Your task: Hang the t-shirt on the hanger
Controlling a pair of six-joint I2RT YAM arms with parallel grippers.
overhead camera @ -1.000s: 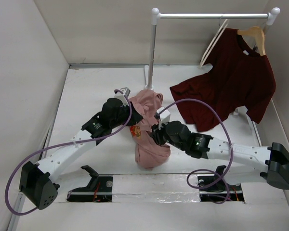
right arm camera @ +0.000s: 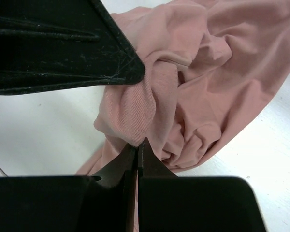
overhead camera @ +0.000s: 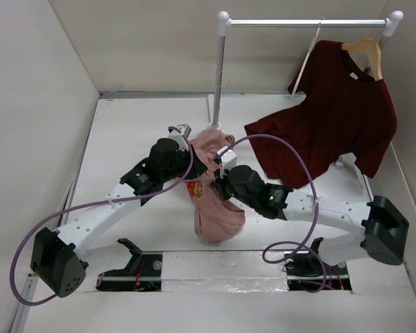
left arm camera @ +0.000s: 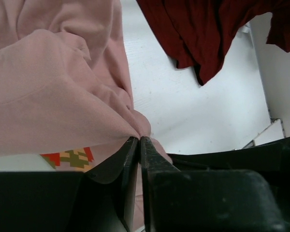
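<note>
A pink t-shirt [overhead camera: 218, 218] with a coloured print lies crumpled on the white board below the rack's left post. My left gripper is at the shirt, its fingertips together on a bunched pink fold. My right gripper is shut on pink fabric right beside it; a dark finger of the other gripper shows above it in the right wrist view. An empty white hanger [overhead camera: 305, 59] hangs from the rail [overhead camera: 277, 22].
A dark red t-shirt [overhead camera: 326, 125] on a wooden hanger [overhead camera: 360, 46] fills the right side of the rack. The board's left part [overhead camera: 111, 139] is clear. Walls enclose the sides and back.
My right gripper has moved slightly left, closer to the left one, which has shifted a little rightward. The white hanger swings slightly on the rail.
</note>
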